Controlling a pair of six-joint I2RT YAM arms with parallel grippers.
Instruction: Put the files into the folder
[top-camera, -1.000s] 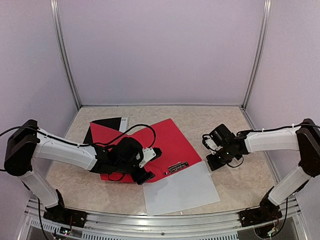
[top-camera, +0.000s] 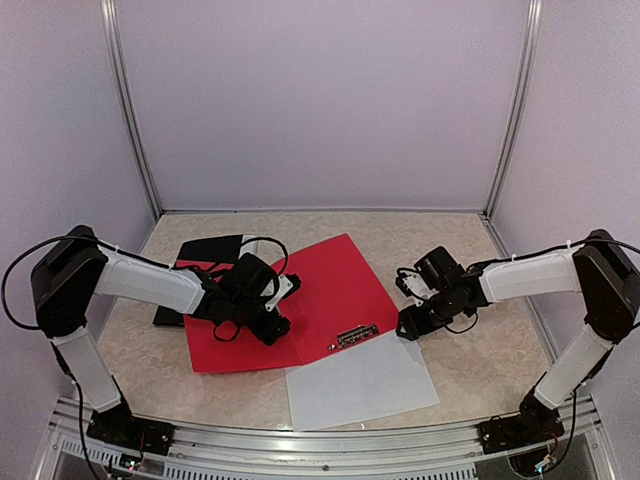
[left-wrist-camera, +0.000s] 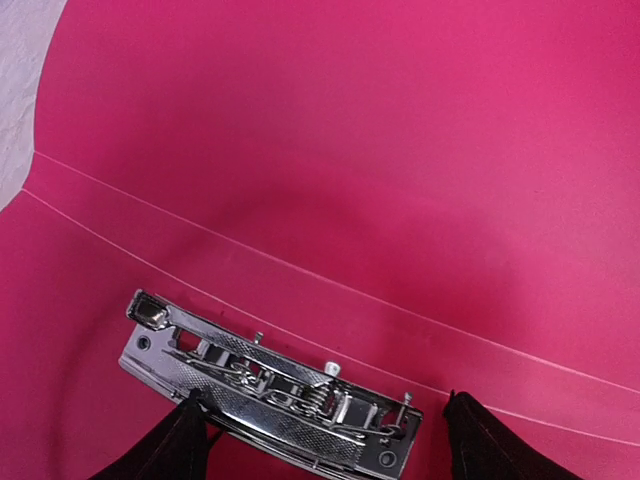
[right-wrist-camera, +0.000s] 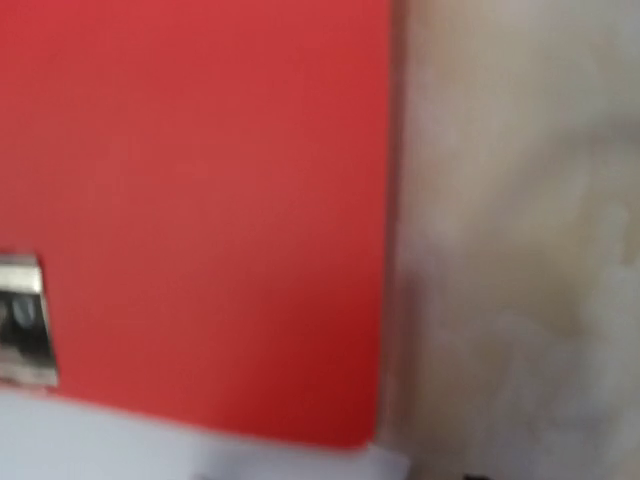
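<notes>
The red folder (top-camera: 340, 280) lies open, with a metal clip (top-camera: 352, 336) near its front edge; the clip (left-wrist-camera: 260, 385) also fills the lower left wrist view. A translucent white sheet (top-camera: 360, 385) lies in front of the folder, partly under or against its front edge. My left gripper (top-camera: 275, 320) is over the left part of the folder, open, its fingertips either side of the clip in its wrist view. My right gripper (top-camera: 410, 325) stands open at the folder's front right corner, by the sheet's edge; its fingers are mostly out of its blurred wrist view.
A black item (top-camera: 210, 250) lies under the folder at the back left. The tabletop (top-camera: 480, 370) is clear at the right and front left. Walls enclose the back and sides, and a metal rail runs along the front.
My left gripper has moved back and leftward over the folder, whose left part has shifted slightly left and forward. My right gripper has moved a little left toward the folder's corner.
</notes>
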